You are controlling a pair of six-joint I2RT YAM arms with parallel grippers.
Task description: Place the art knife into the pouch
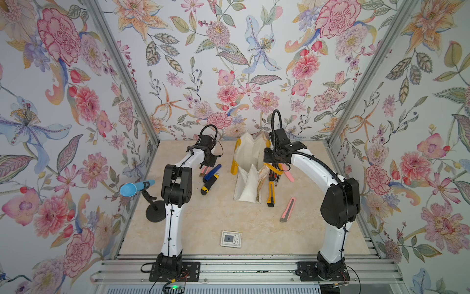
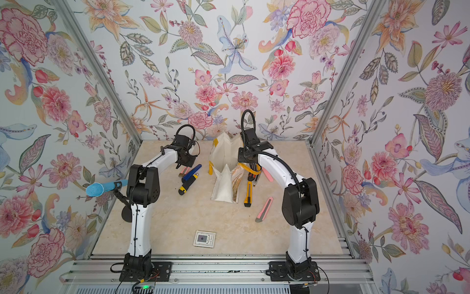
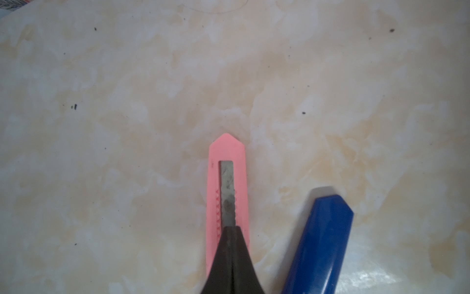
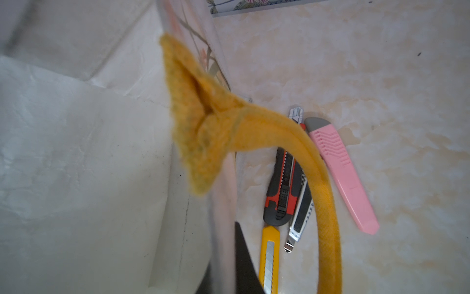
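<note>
A pink art knife (image 3: 212, 196) lies flat on the table in the left wrist view. My left gripper is above its lower part, fingers pressed together with nothing between them. The knife's covered end cannot be seen past the fingers. The white pouch (image 1: 250, 183) stands at the table's middle with its top spread open. Its side wall (image 4: 222, 210) runs between the fingers of my right gripper, which is shut on that edge. A yellow handle (image 4: 293, 129) arches beside it.
Beside the pink knife lie a blue knife (image 3: 320, 245) and a black-yellow one (image 1: 209, 184). Right of the pouch are several knives, including red-black (image 4: 284, 186), yellow (image 1: 271, 191) and pink ones (image 1: 288, 209). A lamp (image 1: 155, 211) stands left; a small framed item (image 1: 231, 239) lies in front.
</note>
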